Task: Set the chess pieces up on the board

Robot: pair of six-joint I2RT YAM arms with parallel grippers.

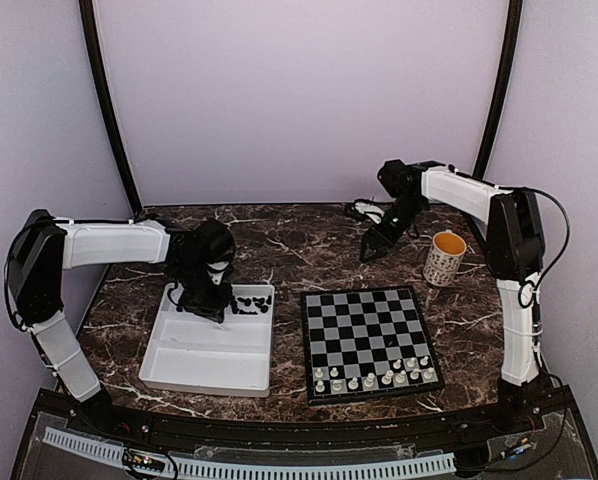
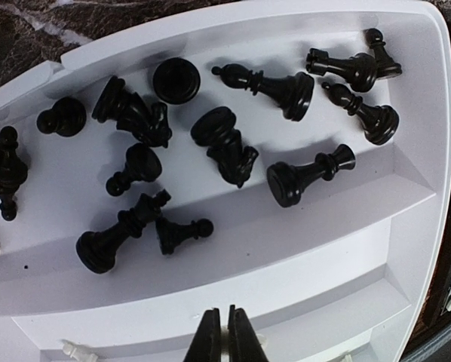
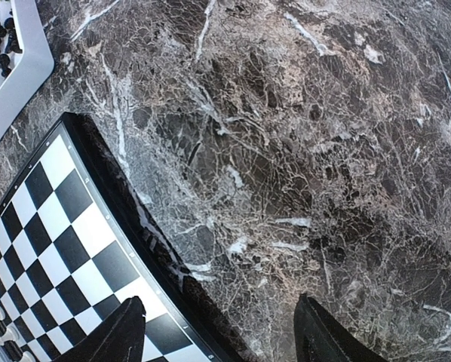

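My left gripper is over the white tray [image 1: 204,370], shut on a white piece [image 2: 256,339] mostly hidden behind its fingers. Several black pieces [image 2: 286,102] lie in the tray's upper compartment; a few white ones [image 2: 78,351] show lower down. The chessboard [image 1: 364,325] has white pieces [image 1: 370,382] standing along its near side. My right gripper hangs open over the marble table near the board's far edge, with nothing between its fingers.
A patterned cup [image 1: 442,265] with orange inside stands right of the board, near the right arm. The table [image 1: 289,240] behind the tray and board is clear.
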